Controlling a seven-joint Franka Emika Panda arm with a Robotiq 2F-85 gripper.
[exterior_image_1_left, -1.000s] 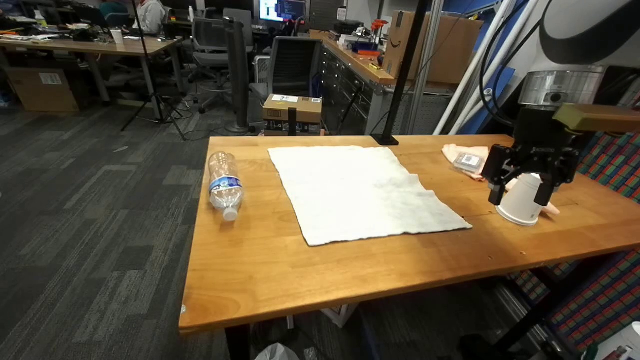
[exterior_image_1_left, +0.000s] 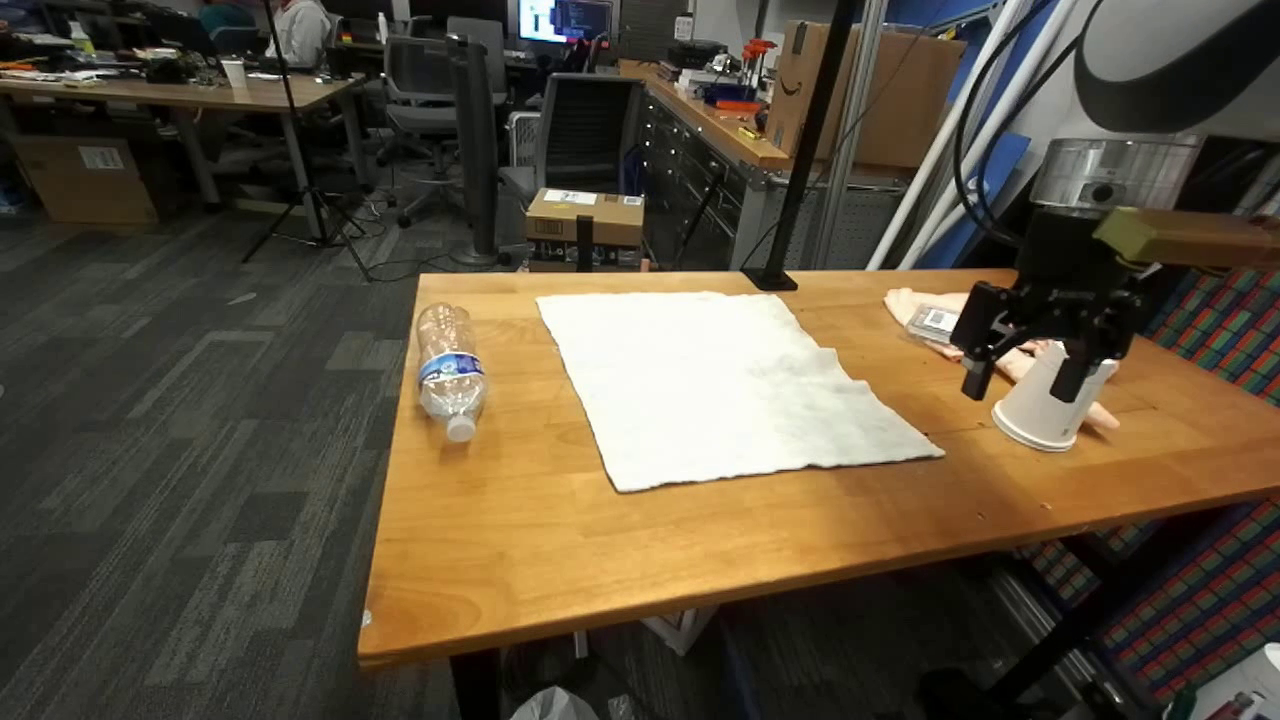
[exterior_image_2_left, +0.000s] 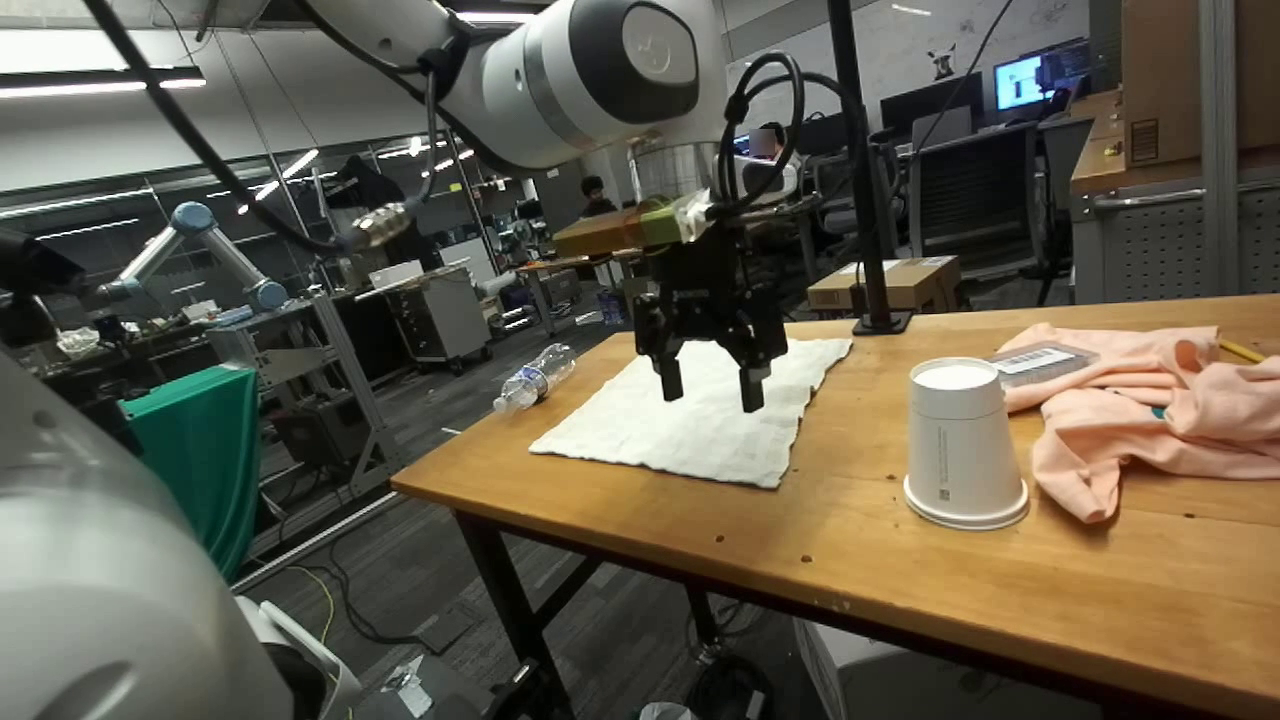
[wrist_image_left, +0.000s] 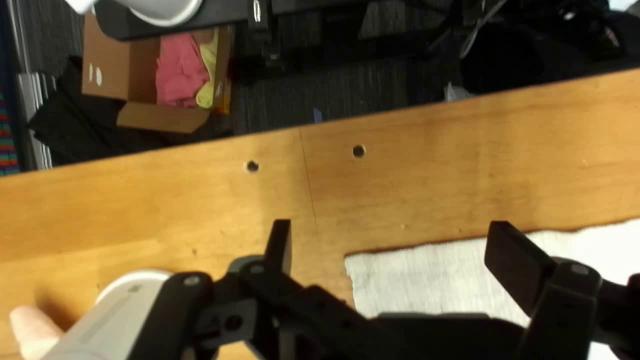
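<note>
My gripper (exterior_image_2_left: 713, 396) hangs above the table, its two fingers wide apart with empty space between them. In the wrist view the gripper spans bare wood and a corner of the white cloth (wrist_image_left: 438, 279). The cloth (exterior_image_1_left: 720, 384) lies flat in the middle of the table. A white paper cup (exterior_image_2_left: 957, 444) stands upside down on the wood, clear of the gripper; in the first exterior view a finger overlaps the cup (exterior_image_1_left: 1041, 414). On the table's far left, a clear plastic bottle (exterior_image_1_left: 451, 372) with a blue label lies on its side.
Crumpled peach cloth (exterior_image_2_left: 1164, 402) lies beside the cup, with a clear flat package (exterior_image_2_left: 1041, 362) on it. A black pole (exterior_image_2_left: 866, 180) rises at the table's back edge. Bare wood surrounds the white cloth.
In the first exterior view my gripper has shifted slightly left and up, its fingers still apart. Bottle, cup and white cloth have stayed in place.
</note>
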